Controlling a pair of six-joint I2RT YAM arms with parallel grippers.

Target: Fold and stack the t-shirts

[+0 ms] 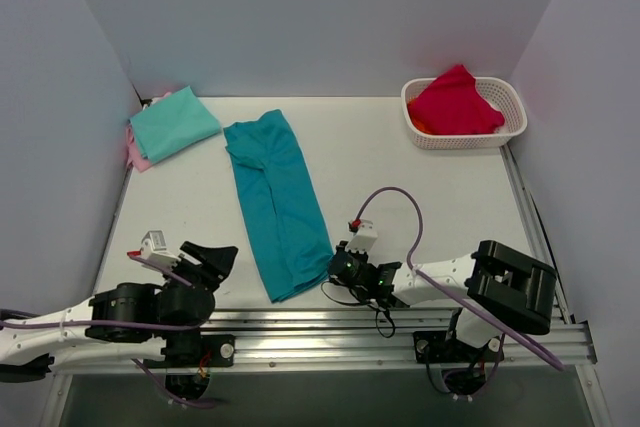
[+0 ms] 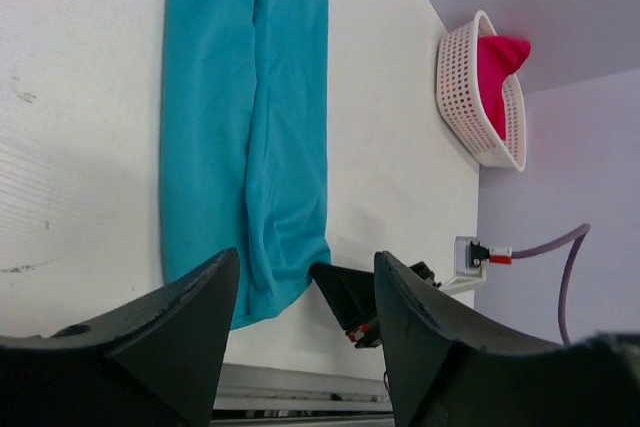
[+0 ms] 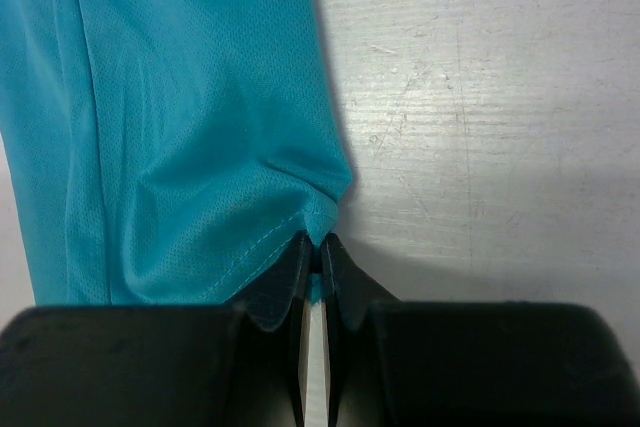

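A teal t-shirt (image 1: 275,197) lies as a long folded strip down the middle of the table, its near end toward the front edge. My right gripper is shut on the fabric at the near right corner, with cloth bunched at its fingertips. My left gripper hangs open to the left of the shirt's near end, above the front of the table, with nothing between its fingers. A folded mint shirt (image 1: 175,122) rests on pink cloth (image 1: 137,155) at the back left.
A white basket (image 1: 462,142) holding red cloth (image 1: 460,107) and some orange cloth stands at the back right. The table is bare between basket and teal shirt and to the shirt's left. Walls border the back and sides; metal rails run along the front.
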